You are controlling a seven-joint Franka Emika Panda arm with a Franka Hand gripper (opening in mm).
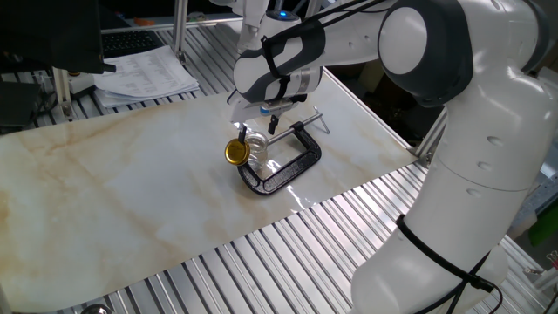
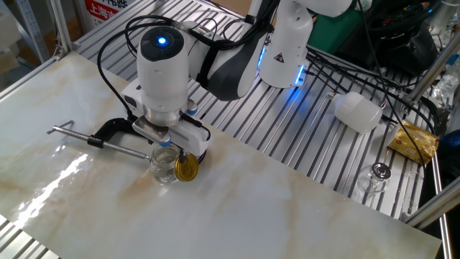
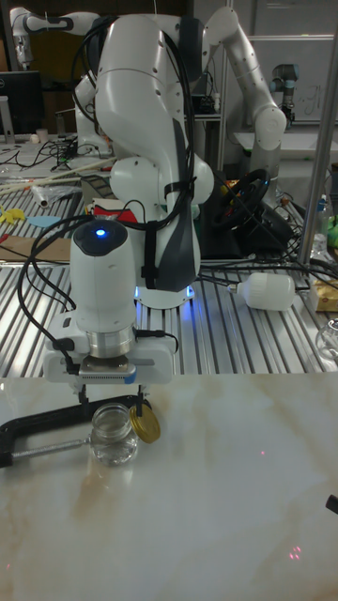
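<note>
A clear glass jar (image 2: 164,171) stands upright on the marbled board, its mouth uncovered. At its side a round gold lid (image 2: 187,168) is tilted nearly on edge; whether it touches the jar or is joined to it, I cannot tell. My gripper (image 3: 111,401) points down over the jar, open, its two dark fingers wide apart. One finger (image 1: 242,134) comes down right by the lid and seems to meet its upper edge. A black C-clamp (image 1: 288,174) lies around the jar, its screw rod (image 3: 50,448) reaching to the glass.
Much of the marbled board (image 1: 113,201) is bare. On the slatted metal table are a white bulb-shaped object (image 2: 357,112), a small jar with a dark lid (image 2: 375,178) and a gold packet (image 2: 415,142). Papers (image 1: 146,77) lie at the back left.
</note>
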